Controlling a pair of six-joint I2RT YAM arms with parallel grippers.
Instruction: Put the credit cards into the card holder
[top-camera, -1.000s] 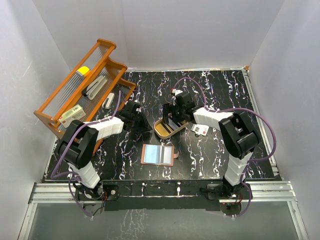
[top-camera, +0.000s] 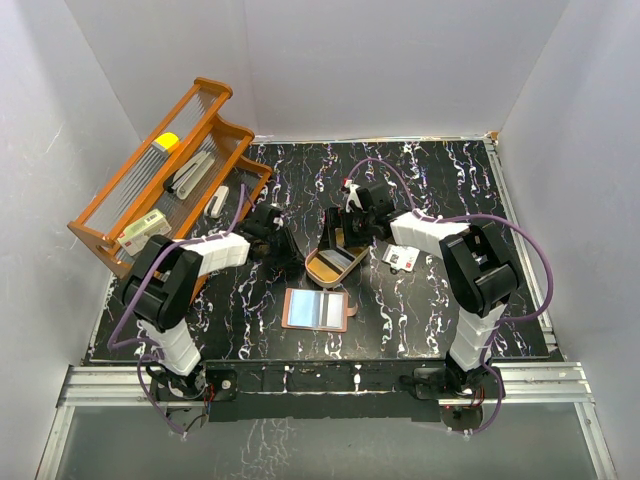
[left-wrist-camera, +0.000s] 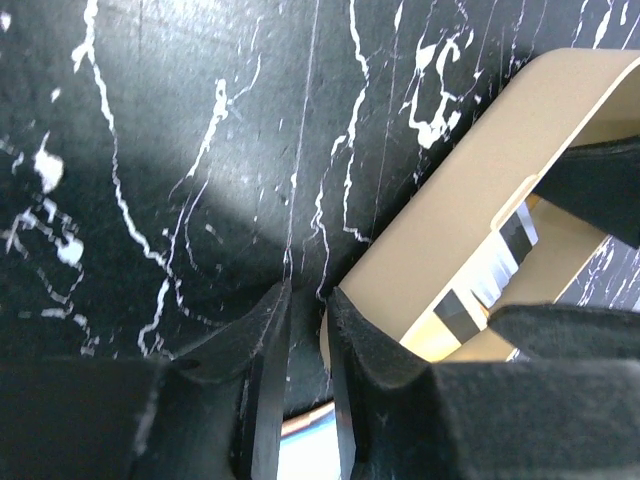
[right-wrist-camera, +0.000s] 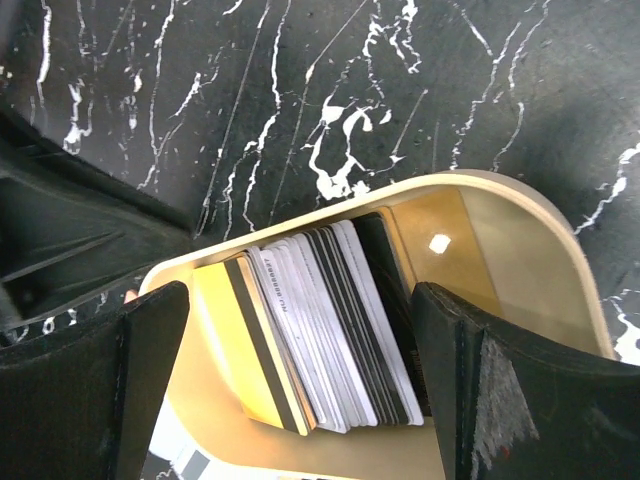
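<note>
An open brown card holder (top-camera: 351, 311) with clear sleeves lies flat near the table's front. Behind it stands a tan oblong box (top-camera: 314, 272). Inside the box, credit cards (right-wrist-camera: 325, 325) lean in a row: a yellow one at one end, then white and black edges. My right gripper is open, its fingers reaching over the box on either side of the row. My left gripper is at the box's near-left end, fingers close together with a narrow gap. The box's end edge shows in that gap; whether it is gripped is unclear.
On the left stands a slanted wooden rack (top-camera: 215, 125) with a stapler and small boxes. A white piece with markings (top-camera: 401, 257) lies right of the tan box, under the right arm. Open table lies behind the box and at front right.
The tan box has shifted slightly toward the front left, and its cards show differently inside. My right gripper has shifted a little with it. The left gripper has barely moved.
</note>
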